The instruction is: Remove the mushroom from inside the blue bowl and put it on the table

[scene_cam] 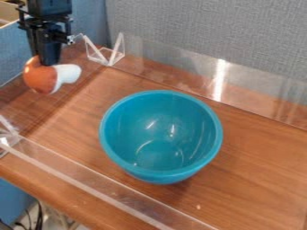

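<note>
At the upper left, an orange and white mushroom [42,78] hangs from my gripper [48,61], with its orange cap to the left and the white stem pointing right. The dark gripper is shut on it from above, and the fingertips are partly hidden by the mushroom. To the right of centre sits the blue bowl [121,144], empty and upright on the wooden table [84,121]. A narrow stretch of table separates mushroom and bowl.
Clear low walls [90,184] edge the table at the front left and the back. A clear triangular bracket [109,56] stands at the back left corner, close to the gripper. Bare wood lies left and right of the bowl.
</note>
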